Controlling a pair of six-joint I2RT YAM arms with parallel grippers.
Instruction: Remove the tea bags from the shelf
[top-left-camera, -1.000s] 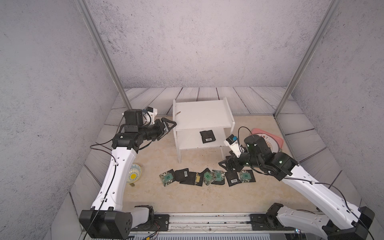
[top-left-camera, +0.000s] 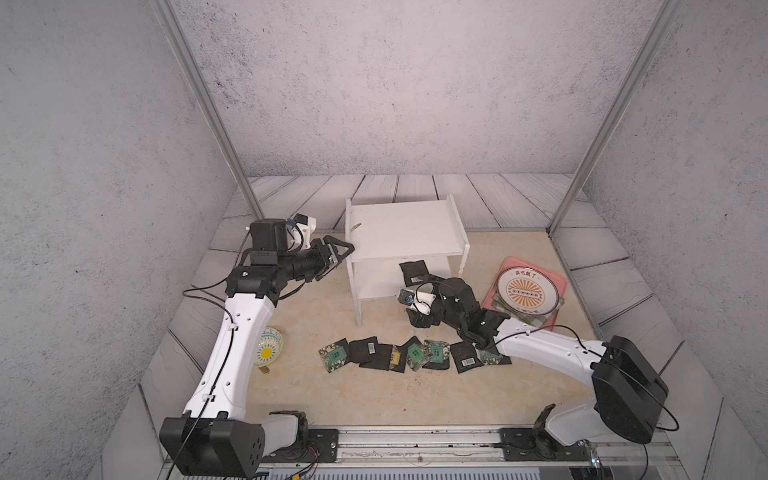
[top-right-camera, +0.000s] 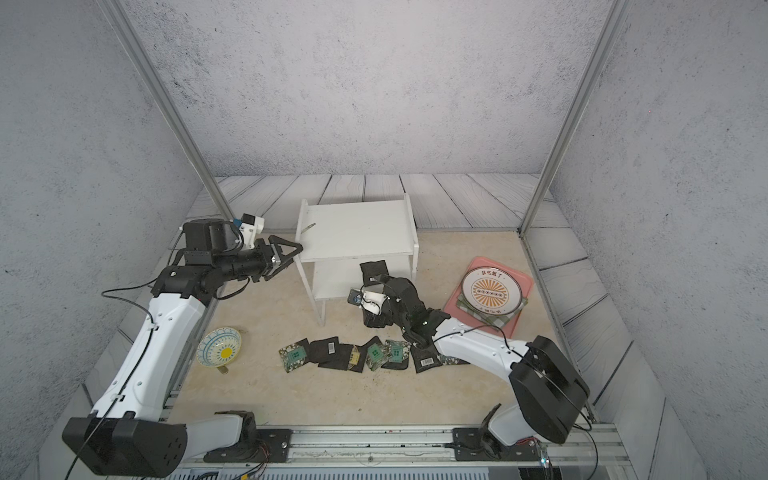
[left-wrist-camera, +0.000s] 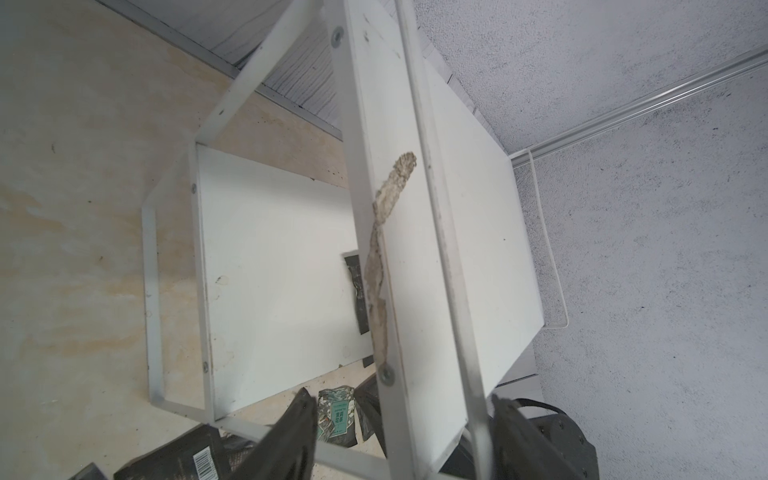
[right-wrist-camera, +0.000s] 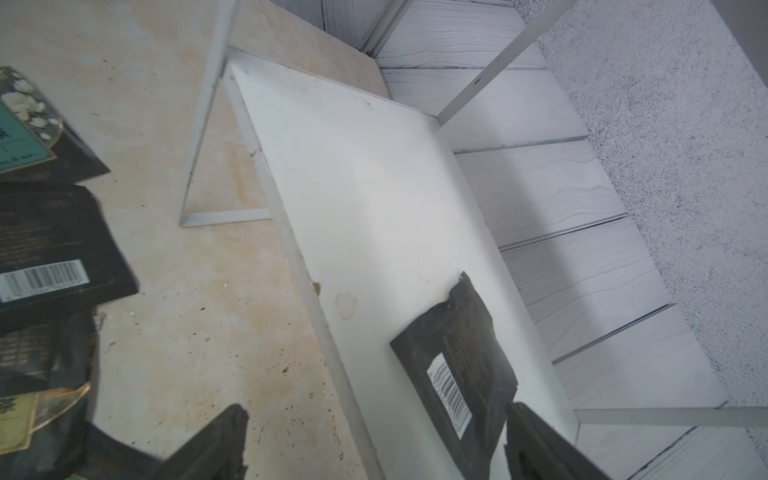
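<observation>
One black tea bag (right-wrist-camera: 472, 360), barcode up, lies on the shelf's lower board (right-wrist-camera: 360, 208). My right gripper is open in front of that board; in the right wrist view its right finger (right-wrist-camera: 536, 448) overlaps the bag's near end, and whether they touch is unclear. From above, the right arm partly covers the bag. At the left side of the white shelf (top-left-camera: 404, 228), my left gripper has its fingers apart, with the shelf's upper side frame between them. Several tea bags (top-left-camera: 364, 349) lie in a row on the table before the shelf.
A pink tray (top-right-camera: 516, 280) carrying a round white plate-like item (top-right-camera: 492, 290) is at the right. A patterned bowl (top-right-camera: 219, 347) stands at the left, near the left arm. The table's front strip is clear.
My right gripper has swung left and forward from the right side to the front of the lower board, now partly covering the bag from above. The left arm has barely moved.
</observation>
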